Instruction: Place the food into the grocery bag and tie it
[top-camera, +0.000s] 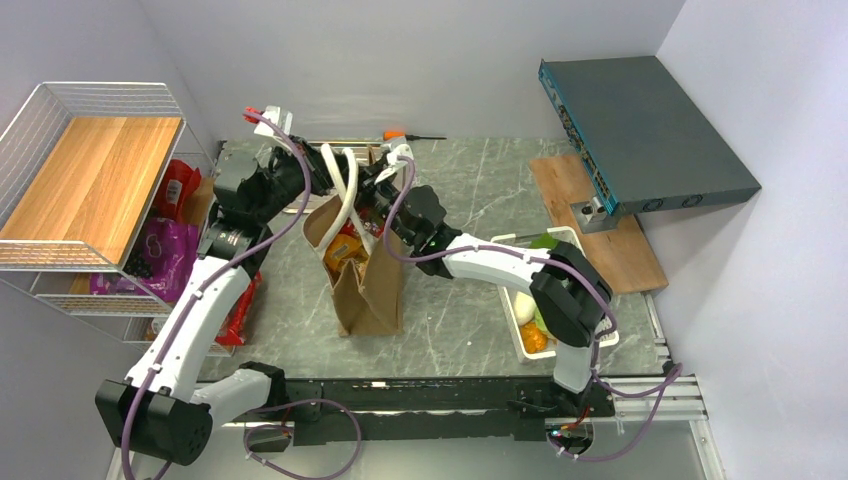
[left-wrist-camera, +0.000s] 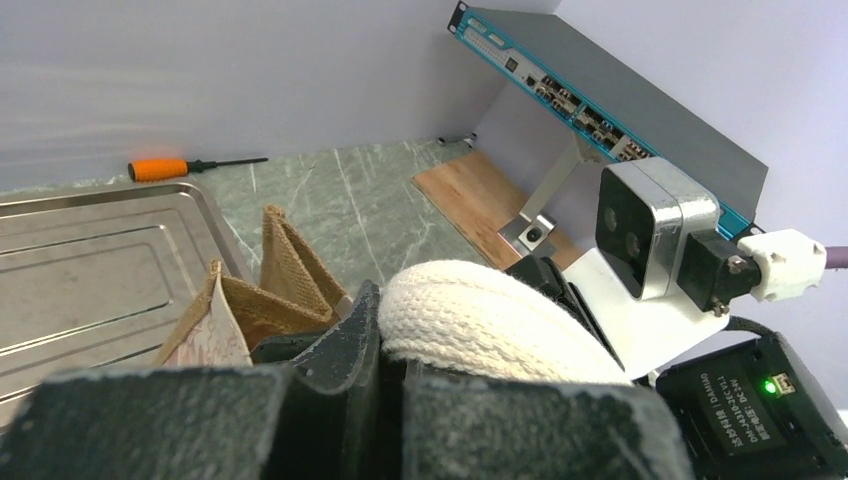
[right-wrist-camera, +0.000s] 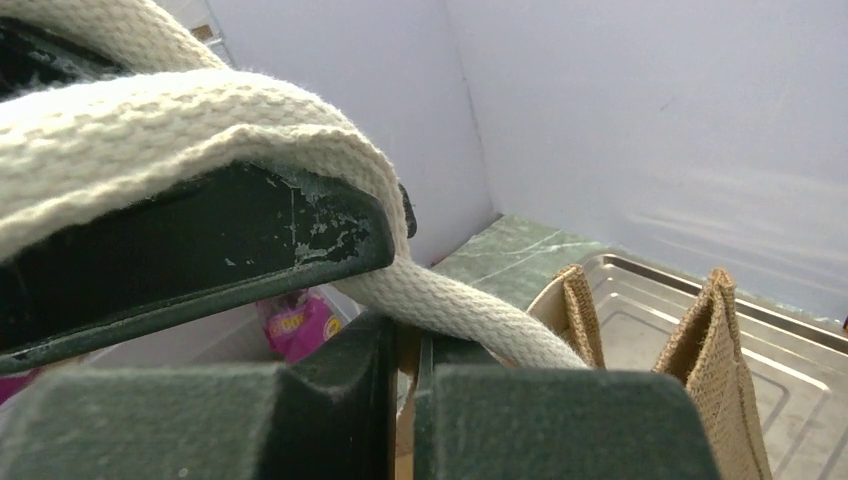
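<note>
The brown grocery bag (top-camera: 372, 302) stands open on the table, with orange and red food packs (top-camera: 345, 248) inside. Its thick white handles (top-camera: 349, 195) arch up between my two grippers, which are close together over the bag's far side. My left gripper (top-camera: 324, 172) is shut on a handle; in the left wrist view a woven white loop (left-wrist-camera: 470, 320) bulges just behind its fingers (left-wrist-camera: 540, 425). My right gripper (top-camera: 369, 188) is likewise shut on a handle. In the right wrist view, white strap (right-wrist-camera: 200, 130) drapes over a dark finger of the other gripper. The exact pinch points are hidden.
A metal tray (left-wrist-camera: 100, 270) lies behind the bag, with an orange screwdriver (top-camera: 397, 135) near it. On the left stands a wire rack (top-camera: 110, 92) with snack packs; on the right, a white basket (top-camera: 520, 345) of vegetables. Table is clear between bag and basket.
</note>
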